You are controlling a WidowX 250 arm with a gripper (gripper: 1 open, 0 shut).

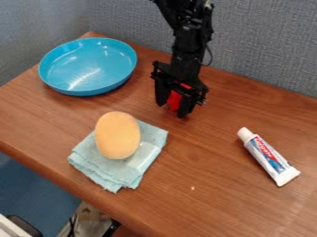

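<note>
My black gripper [180,95] reaches down to the wooden table at the back middle, shut on a red object [176,99] that is mostly hidden between and behind its fingers. To its left is a blue plate [87,67]. In front, a tan oval object [118,135] rests on a folded light-blue cloth [103,170]. A white toothpaste tube [268,157] lies on the right side of the table.
The wooden table [186,194] has clear room at the front middle and at the back right. A grey padded wall [260,46] stands behind it. The table's front left edge drops to a blue floor.
</note>
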